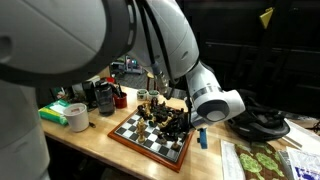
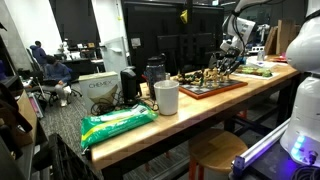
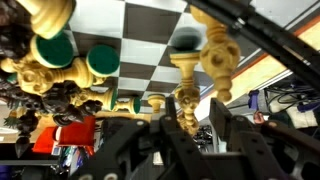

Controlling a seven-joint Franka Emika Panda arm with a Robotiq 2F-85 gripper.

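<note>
A checkered chessboard with a brown border lies on the wooden table, with gold and dark pieces on it. My gripper is low over the board's right part. In the wrist view, the dark fingers stand apart at the bottom of the picture. A gold chess piece shows at the gap between them; whether they touch it, I cannot tell. Close by on the right is another gold piece. Several pieces with green bases lie tipped at the left.
A white mug, a red cup and dark containers stand left of the board. Right of it are a blue item, a black bowl and a green patterned sheet. Bare table shows in front.
</note>
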